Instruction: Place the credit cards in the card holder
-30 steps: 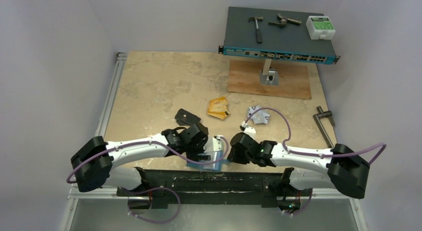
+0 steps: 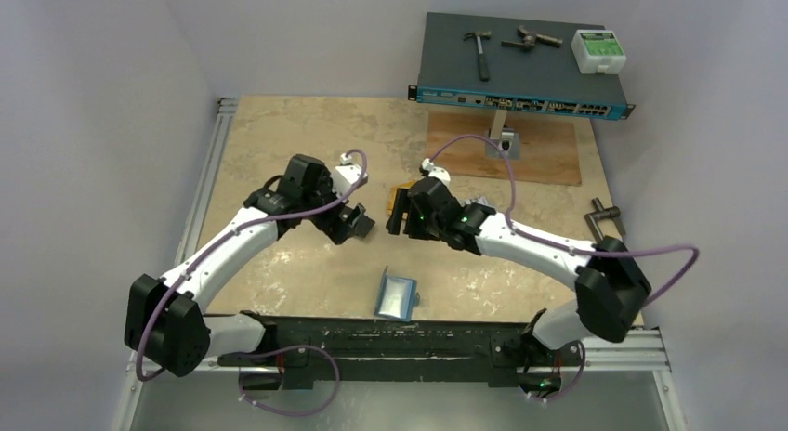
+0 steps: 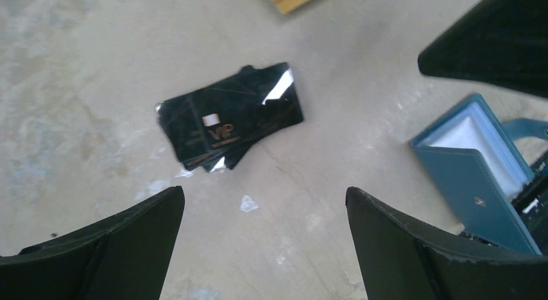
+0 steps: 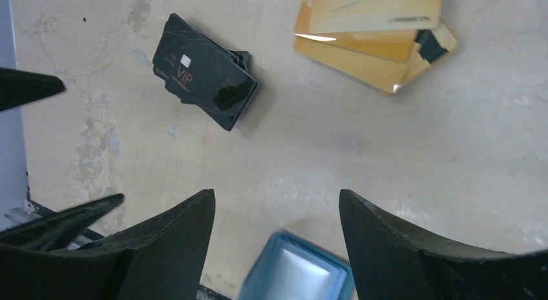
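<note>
A fanned pile of black VIP cards lies flat on the table, seen whole in both wrist views. My left gripper hovers just to the left of it, fingers parted and nothing between them. Gold cards lie fanned at the top of the right wrist view. The blue card holder lies open near the table's front edge, a clear pocket showing. My right gripper hangs over bare table between the black cards and the holder, its fingers apart and empty.
Silvery cards lie partly hidden behind the right arm. A dark metal tool rests at the right edge, and a rack unit stands at the back. The left rear of the table is clear.
Both arms have moved away from the card holder toward the back, the left one also leftward over the black cards. The holder, held by the grippers before, now lies free with its cover raised.
</note>
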